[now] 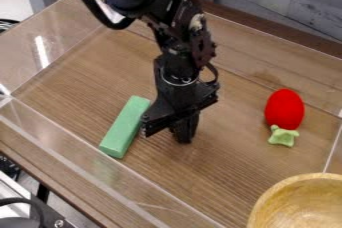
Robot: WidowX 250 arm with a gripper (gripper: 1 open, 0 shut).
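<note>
The black gripper (pixel 183 130) of the arm is low over the middle of the wooden table (pixel 80 62), just right of a green rectangular block (pixel 126 125) that lies flat and diagonal. Nothing shows held in the gripper; its fingertips are dark, and their spacing is hard to make out.
A red oval object (pixel 285 107) lies at the right, with a small pale green piece (pixel 282 135) at its lower end. A yellow bowl (pixel 301 202) sits at the lower right corner. The table's left and back parts are clear.
</note>
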